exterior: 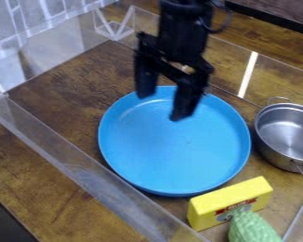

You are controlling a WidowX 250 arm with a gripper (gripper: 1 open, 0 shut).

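Note:
My dark gripper (pixel 166 90) hangs over the upper part of a blue plate (pixel 173 156), reaching down from the top centre, blurred. Its fingers look spread apart, and nothing shows between them. At right sits a steel pot (pixel 286 142) with handles. Below the plate lies a yellow box (pixel 227 202) with red lettering, and a green, textured object (pixel 253 230) is partly cut off at the bottom edge.
A wooden table (pixel 60 104) carries everything, enclosed by clear plastic walls at left and back. Bare wood lies left of the plate. A white, patterned cloth stands at the top left.

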